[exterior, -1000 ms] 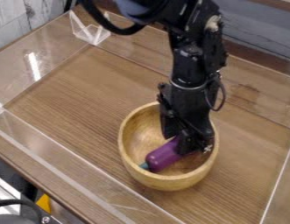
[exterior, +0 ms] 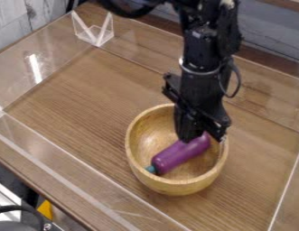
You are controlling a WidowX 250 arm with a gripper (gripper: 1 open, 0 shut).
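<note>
A purple elongated object (exterior: 178, 155) with a teal tip lies slanted in a round tan bowl (exterior: 149, 178) on the wooden table. My black gripper (exterior: 195, 128) is over the back part of the bowl, just above the object's upper end. I cannot tell from this view how far apart its fingers stand or whether they touch the object.
A clear wire-like holder (exterior: 94, 27) stands at the back left. The wooden table (exterior: 67, 113) is bare left and right of the bowl. A low clear plastic wall runs along the back.
My gripper has moved up a little, away from the bowl's middle. The purple object still lies in the bowl, with more of its upper end showing.
</note>
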